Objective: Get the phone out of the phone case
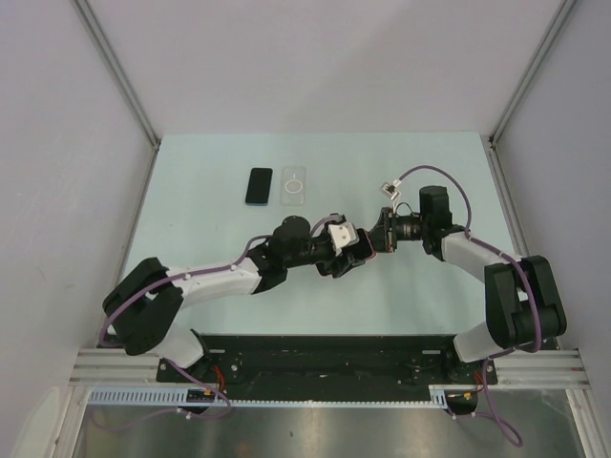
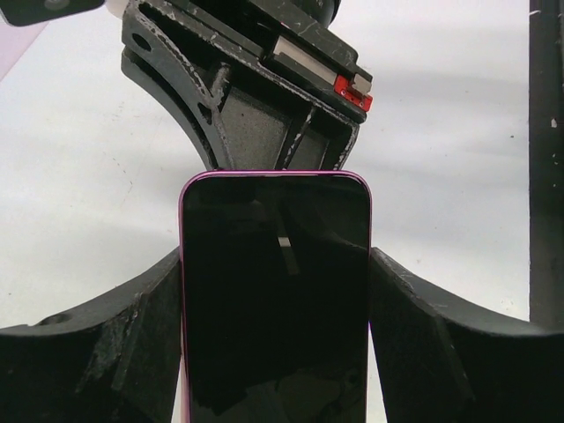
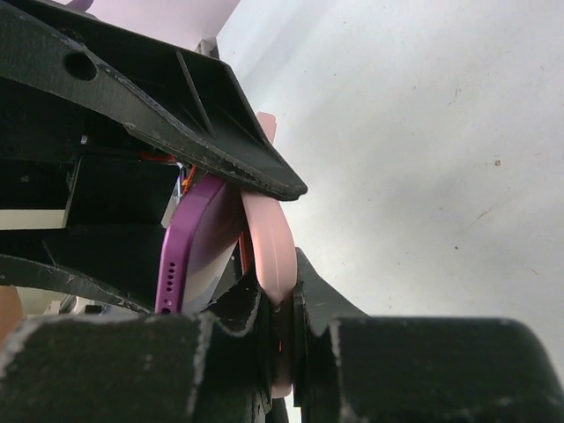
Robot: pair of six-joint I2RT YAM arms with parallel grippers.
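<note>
A dark phone with a purple rim is held upright between my two grippers near the table's middle. Its pink case shows along one side in the right wrist view. My left gripper has its fingers on either side of the phone's edges in the left wrist view; whether they grip it is unclear. My right gripper is shut on the pink case, which runs between its fingertips.
A second black phone and a clear case lie at the back left of the white table. The space around them is clear.
</note>
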